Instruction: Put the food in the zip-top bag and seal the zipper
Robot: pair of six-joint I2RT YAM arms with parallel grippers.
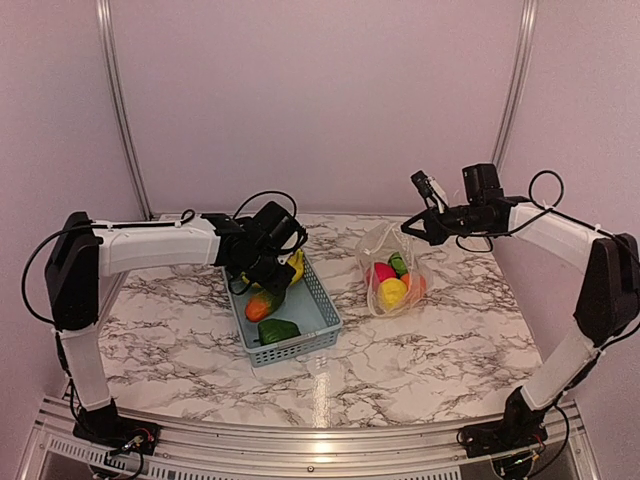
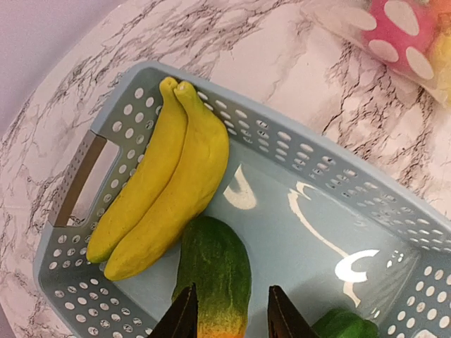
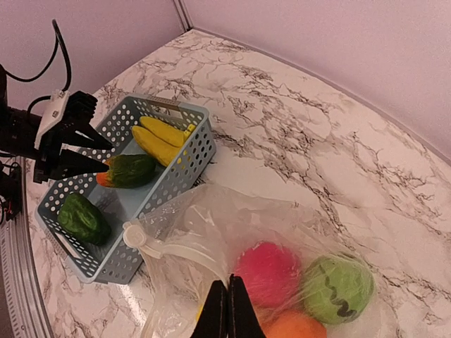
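Observation:
A green and orange fruit (image 2: 213, 264) lies in the blue basket (image 1: 325, 305), beside the yellow bananas (image 2: 173, 183). Over its orange end is my left gripper, its fingers some way apart; whether they press on the fruit cannot be told. A green pepper (image 1: 278, 331) rests at the basket's near end. The clear zip top bag (image 3: 190, 232) stands open-mouthed, holding a red item (image 3: 268, 273), a green one (image 3: 337, 289), an orange one (image 3: 296, 327) and a yellow one (image 1: 392, 292). My right gripper is shut, pinching the bag's film at its upper edge.
Bare marbled table (image 1: 440, 350) lies in front of the bag and to the right. A narrow free strip separates basket and bag. The basket's perforated walls (image 2: 282, 134) rise around the food.

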